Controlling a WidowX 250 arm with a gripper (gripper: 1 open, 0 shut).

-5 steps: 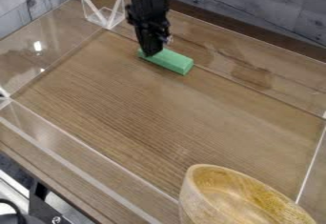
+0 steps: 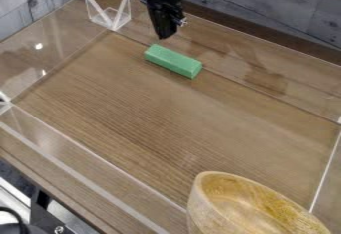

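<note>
A green block lies flat on the wooden table, upper middle of the camera view. Behind it, at the top edge, is my black gripper, raised and apart from the block. Its fingertips are small and dark, and I cannot tell how they stand or whether anything is between them.
A yellow bowl stands at the lower right. A clear, wire-like or plastic object is at the back left. A low wall runs along the back. The middle and right of the table are otherwise clear.
My gripper has moved up and back, away from the green block, toward the top edge. The block looks to be in the same place.
</note>
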